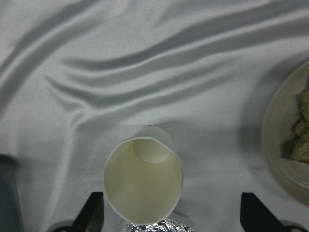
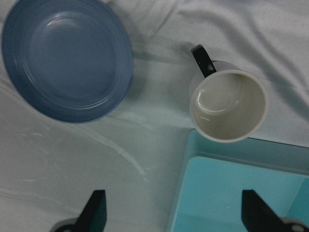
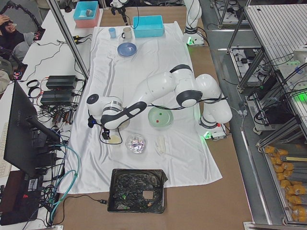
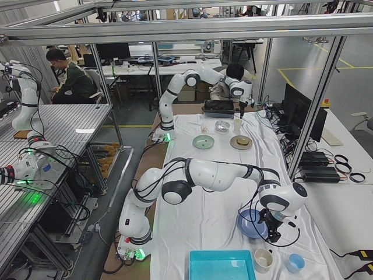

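Note:
My left gripper is open above a cream paper cup (image 1: 140,181), which stands beside a foil-covered bowl (image 1: 159,226) and a dish (image 1: 273,150) holding bread-like pieces (image 1: 301,140). My right gripper stands open over the other end of the table, with a white mug (image 2: 229,108) with a black handle, a blue plate (image 2: 65,63) and a cyan bin (image 2: 227,193) below it. Nothing shows between either pair of fingers.
A green plate (image 3: 160,117) and a black lined tray (image 3: 137,190) are on the left arm's end. A light blue cup (image 4: 295,262) stands near the mug. The middle of the white cloth (image 3: 144,81) is largely clear.

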